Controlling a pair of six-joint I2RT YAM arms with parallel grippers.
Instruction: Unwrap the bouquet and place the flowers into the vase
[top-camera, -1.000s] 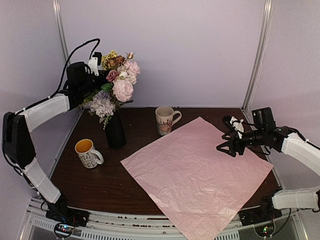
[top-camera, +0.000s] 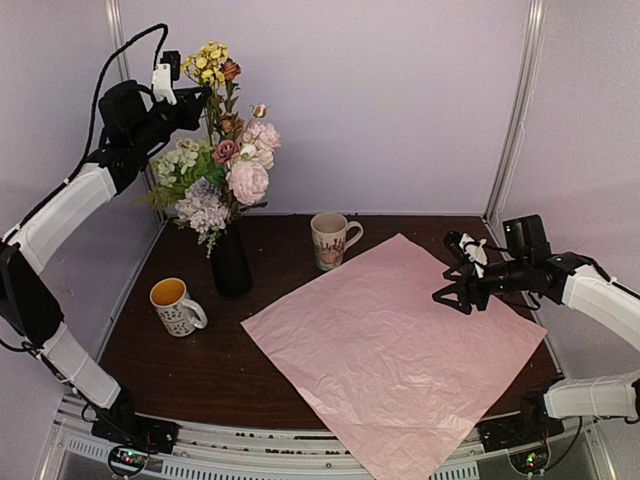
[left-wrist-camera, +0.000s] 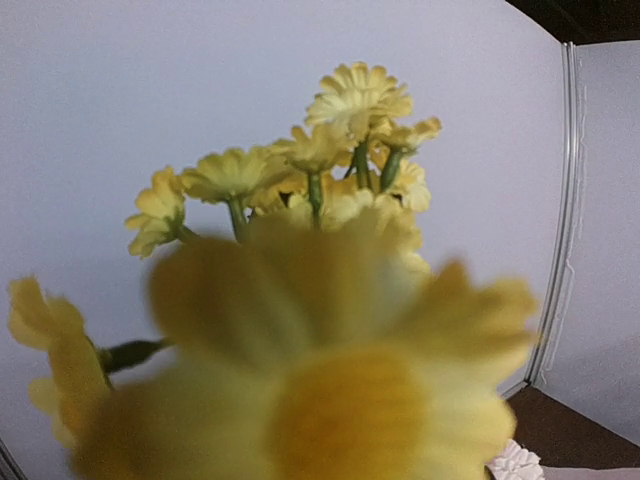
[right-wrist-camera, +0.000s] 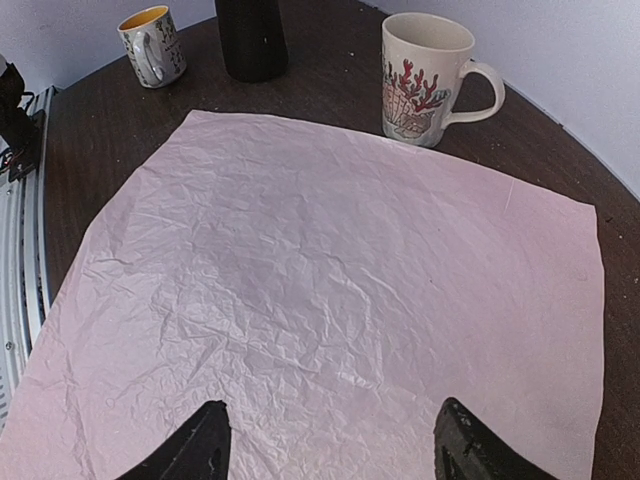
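The black vase (top-camera: 231, 262) stands upright at the left back, with a bouquet of pink peonies (top-camera: 248, 182), pale lilac and green blooms in its mouth. Above the bouquet, a bunch of yellow flowers (top-camera: 208, 62) rises beside my left gripper (top-camera: 206, 94), which appears shut on its thin stem; the lower stem is lost among the other blooms. Yellow petals (left-wrist-camera: 345, 400) fill much of the left wrist view and hide the fingers there. Over the pink sheet, my right gripper is open and empty.
A mug with an orange inside (top-camera: 179, 307) stands left in front of the vase. Another mug with a coral print (top-camera: 329, 241) is to the vase's right. The pink sheet (top-camera: 400, 340) lies flat and bare across the table's right half.
My left gripper has gone up and slightly left, and the yellow flowers have risen with it above the bouquet. Vase, mugs and right arm have stayed put.
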